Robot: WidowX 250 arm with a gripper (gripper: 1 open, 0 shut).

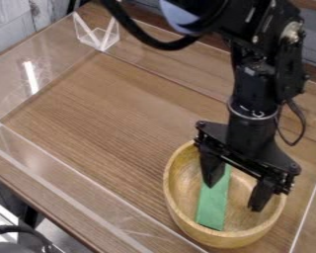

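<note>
My black gripper (237,173) reaches down from the upper right into a tan round bowl (188,210) at the lower right. Its fingers are spread open over the bowl. A green rectangular object (211,208) lies in the bowl, partly under the left finger; whether that finger touches it I cannot tell.
A clear plastic holder (98,32) stands at the upper left of the wooden table (82,119). The table's middle is clear. Dark cables lie at the lower left edge.
</note>
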